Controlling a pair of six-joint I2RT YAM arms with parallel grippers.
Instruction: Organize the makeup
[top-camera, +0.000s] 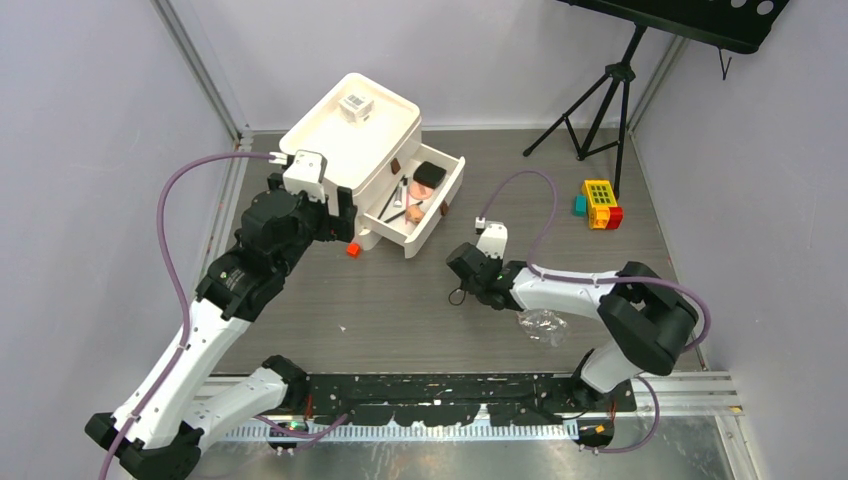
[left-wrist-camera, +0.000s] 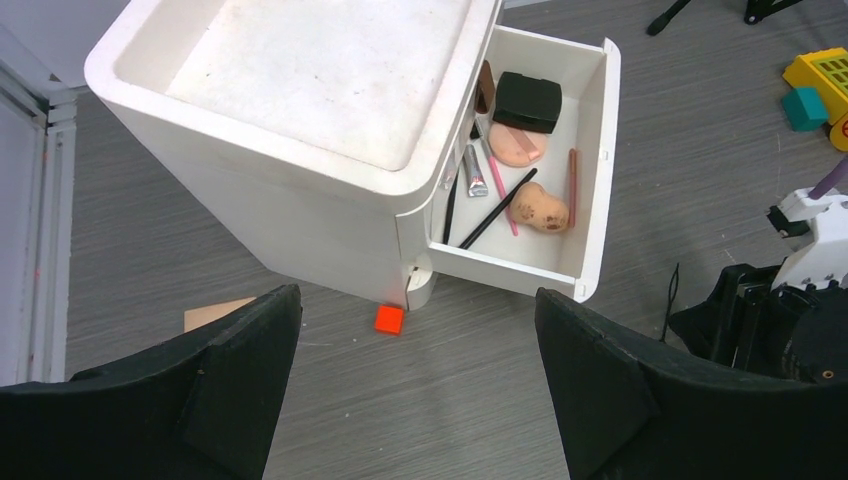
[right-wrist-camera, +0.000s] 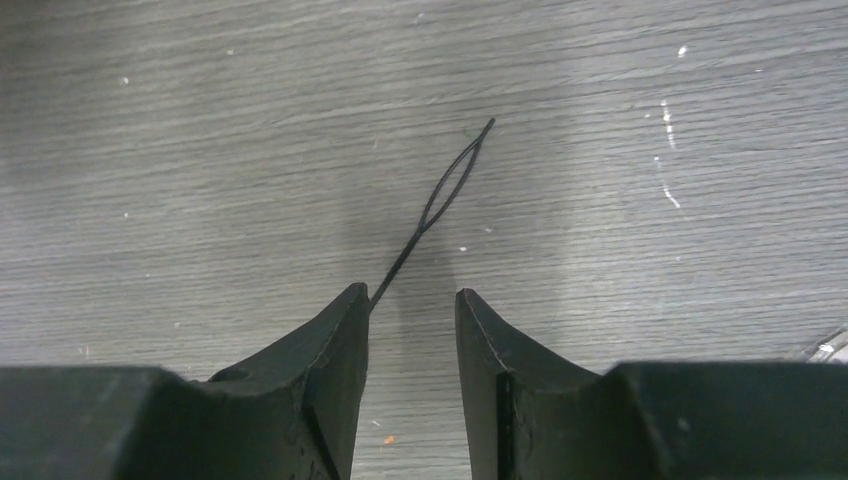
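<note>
A cream drawer unit (top-camera: 340, 135) has its drawer (left-wrist-camera: 510, 262) pulled out, holding a black square case (left-wrist-camera: 527, 98), a pink puff (left-wrist-camera: 516, 147), a beige sponge (left-wrist-camera: 540, 208), a silver tube (left-wrist-camera: 474, 168) and several pencils or brushes. My left gripper hangs open near the unit, nothing between its fingers. My right gripper is low over the floor, part open; a thin dark looped cord (right-wrist-camera: 450, 190) lies just beyond its fingertips, running down behind one finger.
A clear crumpled item (top-camera: 543, 332) lies beside the right arm. An orange block (left-wrist-camera: 389, 320) sits below the unit. Toy blocks (top-camera: 600, 204) and a black stand (top-camera: 620, 75) are at back right. Bare floor surrounds the drawer's front.
</note>
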